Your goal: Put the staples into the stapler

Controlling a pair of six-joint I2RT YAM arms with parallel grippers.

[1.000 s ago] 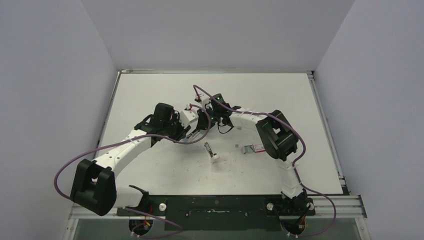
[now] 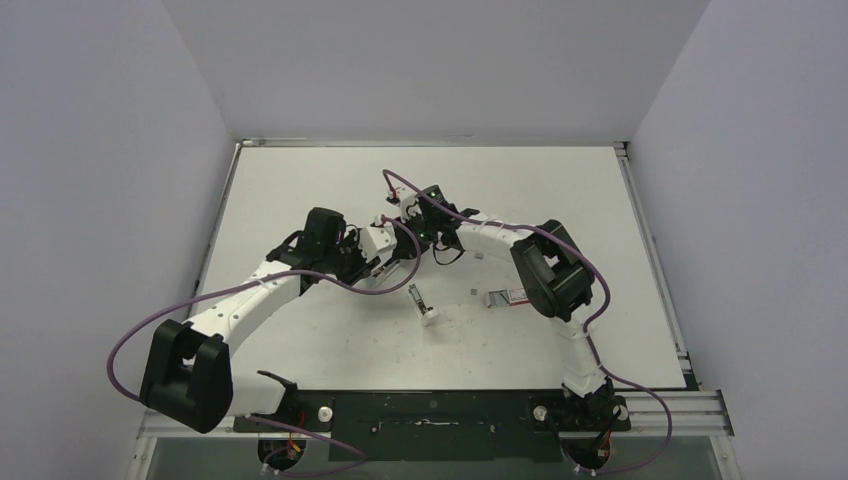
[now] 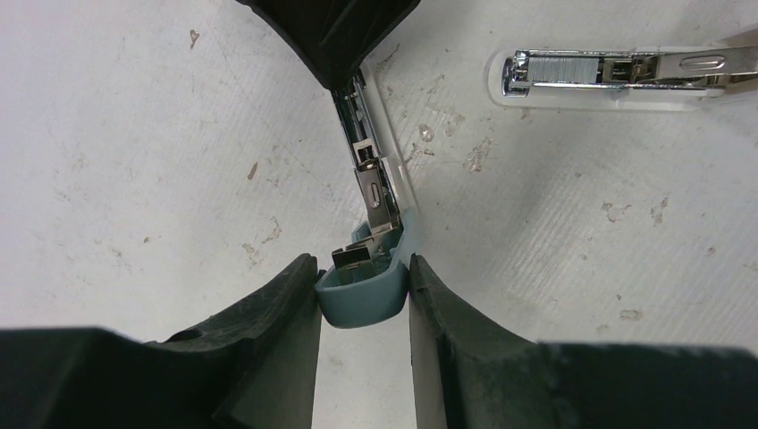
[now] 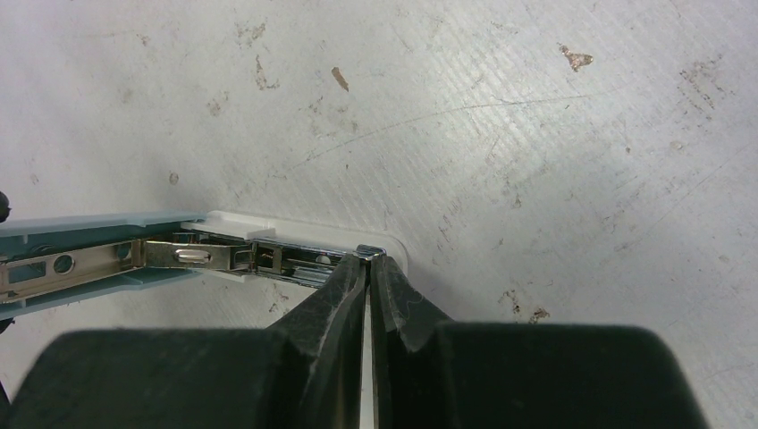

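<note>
An opened stapler with a white base (image 4: pixel 313 232) and pale teal cover (image 4: pixel 107 292) lies on the table, its metal channel exposed. My left gripper has its fingers either side of the teal cover's end; whether they grip it is unclear. My right gripper is shut on the metal tip at the far end of the base. A second, white stapler (image 2: pixel 428 314) lies nearby, with a strip of staples (image 3: pixel 563 69) in its channel.
A grey and red box (image 2: pixel 507 298) lies to the right, with small grey pieces nearby. The table's back and front left are clear.
Both arms shift only very slightly in the top view; the staplers and box stay where they were.
</note>
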